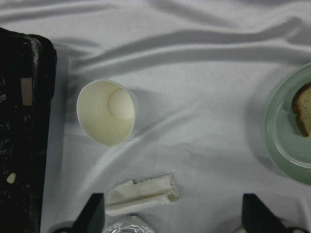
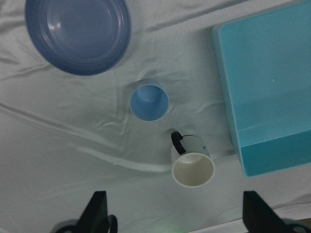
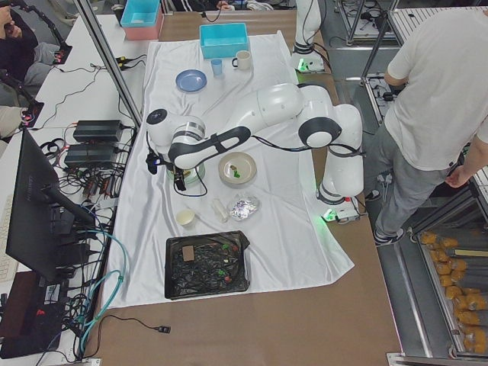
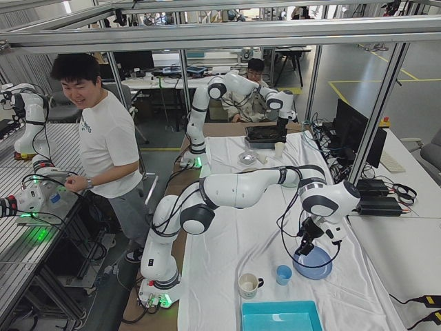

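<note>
My left gripper is open, high over the cloth near a green plate [image 1: 286, 155] with a bread slice [image 1: 303, 109]. Its wrist view also shows a white paper cup [image 1: 106, 114], a folded white napkin [image 1: 141, 196] and crumpled foil [image 1: 129, 228]. My right gripper is open above the other end, where a blue plate [image 2: 77, 34], a blue cup [image 2: 148, 104], a mug [image 2: 193, 167] and a turquoise bin [image 2: 262, 87] sit.
A black-lined tray [image 3: 206, 282] lies at one table end; a beige plate [image 3: 248, 172] with green items is mid-table. A monitor and cables line one side; a person [image 4: 110, 152] stands on the other.
</note>
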